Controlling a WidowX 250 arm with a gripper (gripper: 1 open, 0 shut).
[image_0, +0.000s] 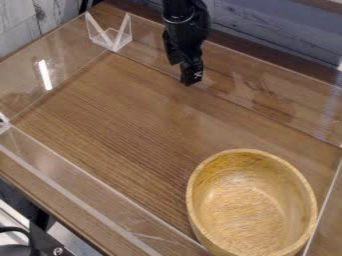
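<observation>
My dark gripper (190, 65) hangs at the top centre of the view, low over the back of the wooden table (127, 130). Its fingers are dark and small against the wood, and I cannot tell whether they are open or shut, or whether anything is between them.
A yellow oval bowl (251, 200) sits at the front right. A clear angular plastic piece (110, 32) is at the back left. Walls or ledges bound the back. The middle and left of the table are clear.
</observation>
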